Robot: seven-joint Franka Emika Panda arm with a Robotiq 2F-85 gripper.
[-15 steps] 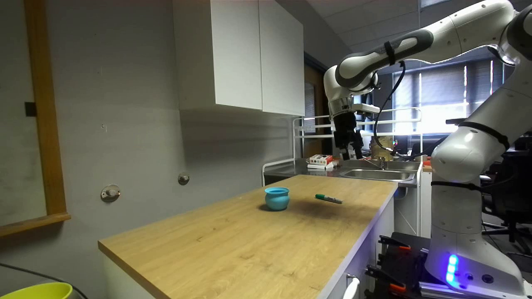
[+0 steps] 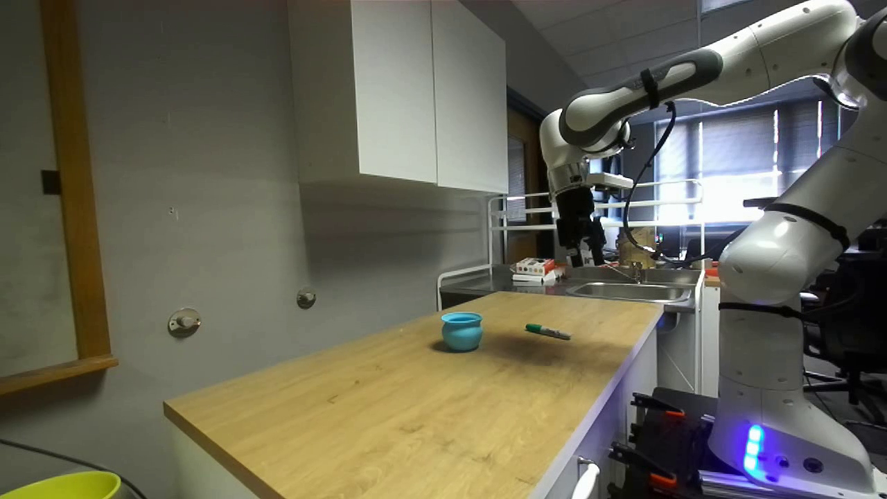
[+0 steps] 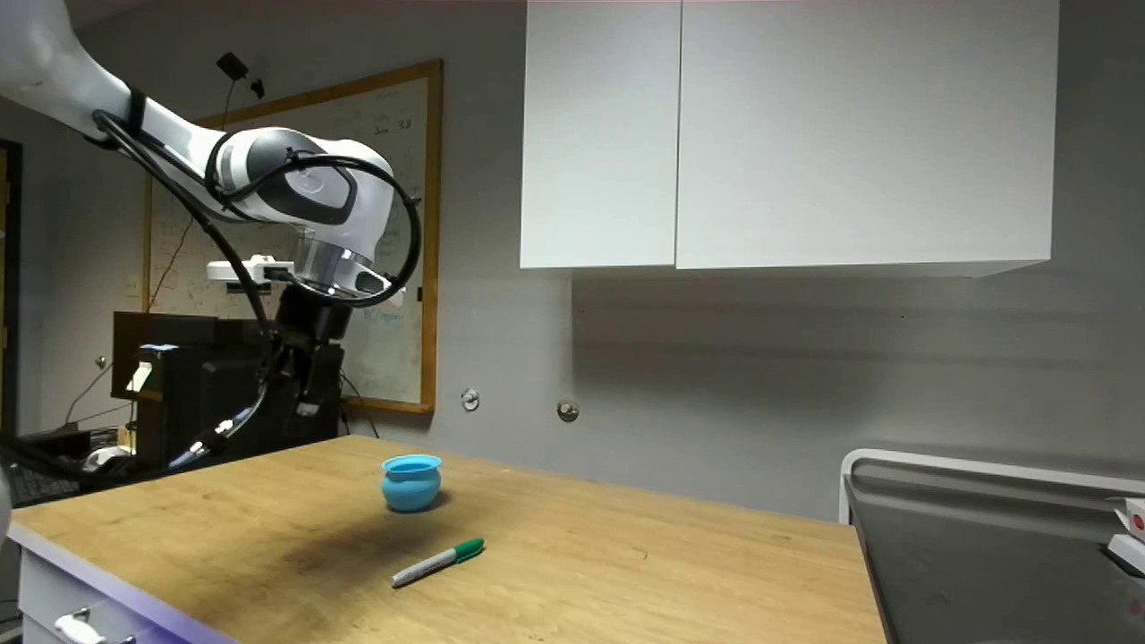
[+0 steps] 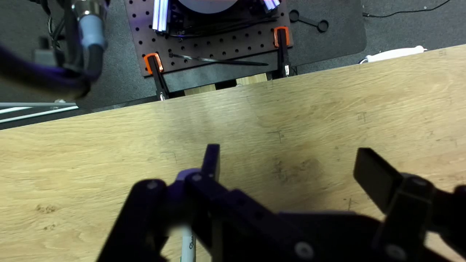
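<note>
A small turquoise pot (image 2: 462, 332) stands upright on the wooden counter, and the same pot (image 3: 411, 484) shows in the second exterior view. Near it lies a capped marker (image 3: 439, 563), grey-white with a green cap. High over the counter hangs my gripper (image 2: 585, 256), clear of both things. In the wrist view its fingers (image 4: 379, 177) stand wide apart, open, with only bare counter between them. A piece of the marker (image 4: 188, 246) shows there below the left finger; the gripper hides the remainder. The pot is not visible in the wrist view.
The wooden counter (image 3: 665, 547) is otherwise clear. White wall cabinets (image 2: 416, 95) hang above its back side. Beyond its far end are a sink (image 2: 632, 291) and small boxes (image 2: 533, 267). A cable loop (image 3: 413, 231) hangs from my arm.
</note>
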